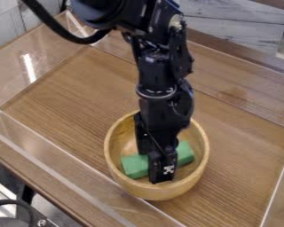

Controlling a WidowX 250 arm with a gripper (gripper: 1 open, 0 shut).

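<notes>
A tan round bowl (129, 186) sits on the wooden table near the front middle. Inside it lies a green block (135, 165). My black gripper (156, 164) reaches down into the bowl over the block, hiding part of it. Its fingers look open, though their dark shapes overlap and the gap between them is hard to make out.
The wooden table (61, 106) is clear to the left, right and behind the bowl. A raised edge runs along its front left, with cables beyond it at the lower left. A pale wall stands at the back.
</notes>
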